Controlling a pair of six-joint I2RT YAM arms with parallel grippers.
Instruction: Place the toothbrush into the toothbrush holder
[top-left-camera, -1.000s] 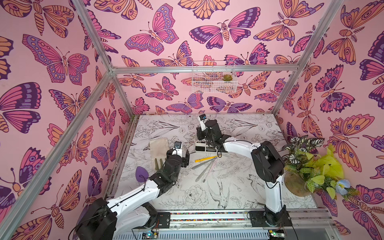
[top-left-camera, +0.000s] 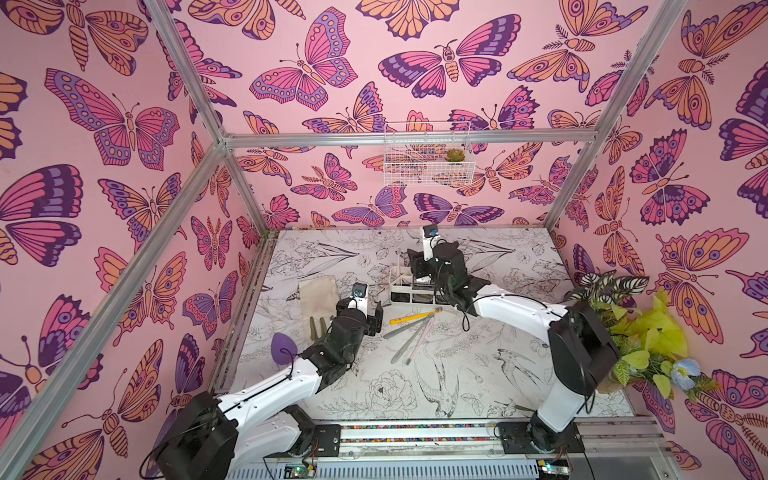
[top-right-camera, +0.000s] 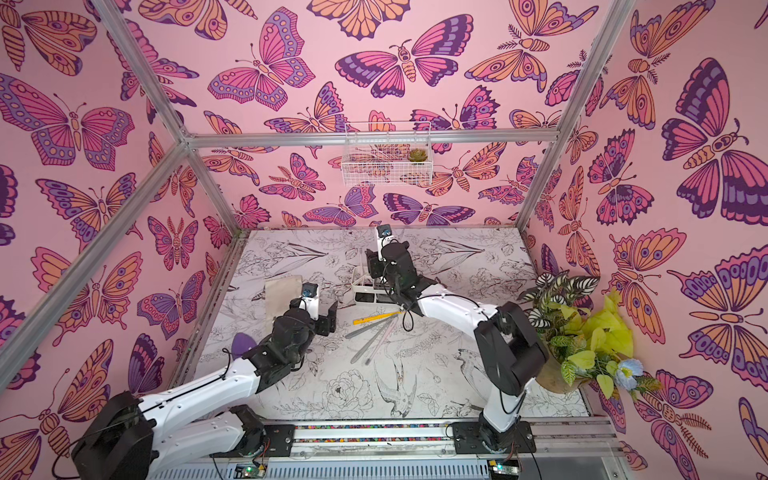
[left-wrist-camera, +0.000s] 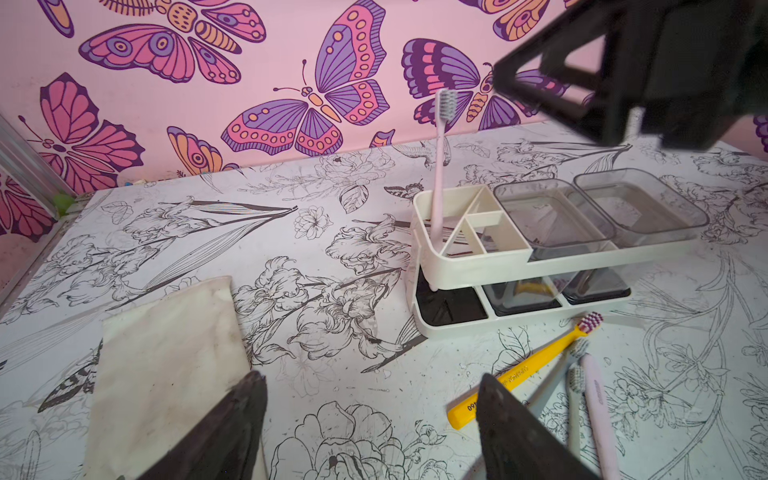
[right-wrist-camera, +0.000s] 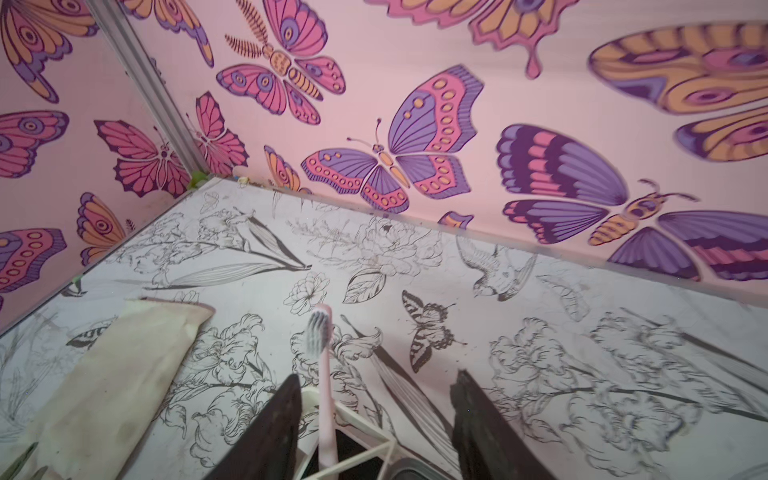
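A pink toothbrush stands upright in the front-left compartment of the white two-tier holder. My right gripper is open above and right of that brush, its fingers apart with nothing seen between them. My left gripper stands open left of the holder, facing it, with nothing between its fingers. In front of the holder lie several toothbrushes, among them a yellow one, grey ones and a pink one.
A beige cloth lies left, with a purple item near it. A plant stands at the right edge. A wire basket hangs on the back wall. The front middle of the table is fairly clear.
My right gripper has risen and shifted rightward from over the holder, and its arm's elbow has swung right. My left arm has barely moved.
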